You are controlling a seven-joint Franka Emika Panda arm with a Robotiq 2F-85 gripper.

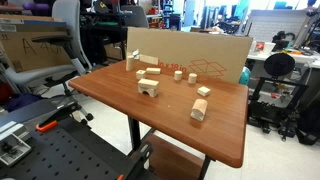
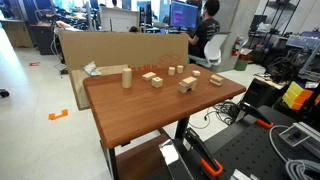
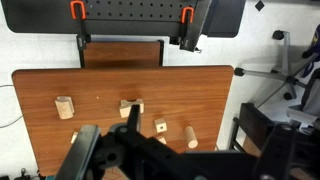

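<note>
Several pale wooden blocks are spread over a brown table. A cylinder stands toward one end, and a bridge-shaped block sits near the middle. Smaller pieces, among them a cube, lie farther back. From above, the wrist view shows the bridge block, a small cube and a tall cylinder. My gripper looks open, its dark fingers spread wide at the bottom of that view. No block shows in its grasp, though its body hides part of the table.
A cardboard panel stands along the table's back edge. On the near side, a dark bench is separated from the table by a gap. Office chairs stand around. Much of the tabletop between the blocks is bare.
</note>
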